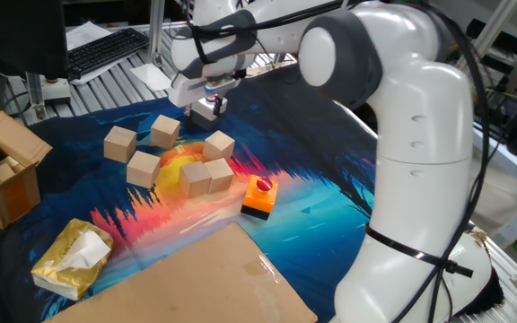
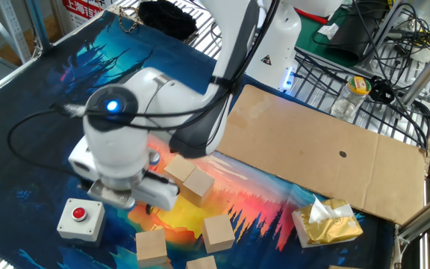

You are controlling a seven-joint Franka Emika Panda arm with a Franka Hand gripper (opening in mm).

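Note:
My gripper (image 1: 214, 100) hangs at the far side of the mat, just above and in front of a white box (image 1: 206, 115). In the second exterior view this box has a red button (image 2: 79, 214) on top, and the hand is to its right. One dark finger (image 2: 149, 209) points down there; whether the fingers are apart is too small to tell. Wooden cubes lie in the middle of the mat, among them a back cube (image 1: 164, 132), a left cube (image 1: 119, 144) and a touching pair (image 1: 195, 179). An orange box with a red button (image 1: 259, 193) sits right of them.
A large cardboard sheet (image 1: 191, 283) covers the near edge, with a gold tissue pack (image 1: 73, 260) to its left. An open carton (image 1: 12, 193) holding more blocks stands at the left edge. The mat's right part is clear.

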